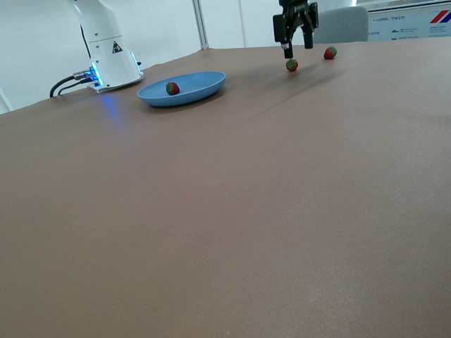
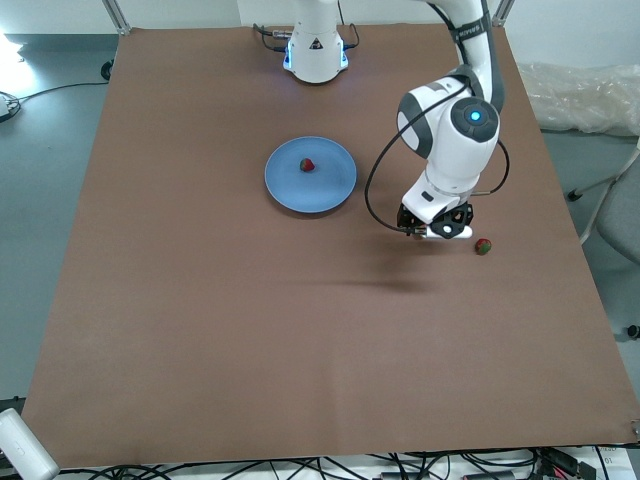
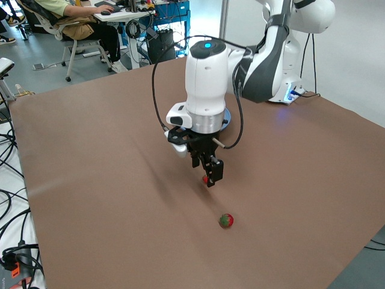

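My black gripper (image 1: 296, 42) hangs just above a strawberry (image 1: 292, 65), its two fingers apart with nothing seen between them; in the left view the arm hides that berry, and in the right view it shows behind the fingers. A second strawberry (image 2: 483, 246) lies on the brown table (image 2: 300, 340) to the right of the gripper, also in the right view (image 3: 226, 221). A third strawberry (image 2: 307, 165) rests on the blue plate (image 2: 311, 190), left of the arm.
The robot's base (image 2: 315, 55) stands at the back of the table, with cables beside it. The front and left of the tabletop are clear. A grey chair (image 2: 625, 210) stands off the right edge.
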